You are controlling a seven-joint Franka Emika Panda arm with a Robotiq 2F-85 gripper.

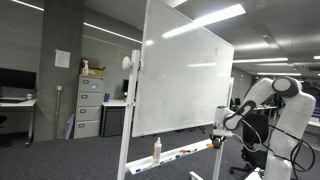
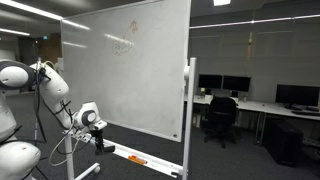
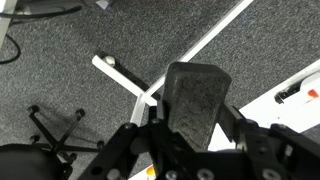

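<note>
A black block that looks like a whiteboard eraser sits between the fingers of my gripper, which is shut on it. In exterior view 1 the gripper is beside the right post of the whiteboard, near the end of the tray. From the other side, the gripper appears low by the board's near lower corner, with the dark eraser beneath it. Faint orange marks show on the upper part of the board.
Along the tray stand a bottle and several markers. An orange item lies there too. White stand legs cross the carpet below the gripper. An office chair is close by.
</note>
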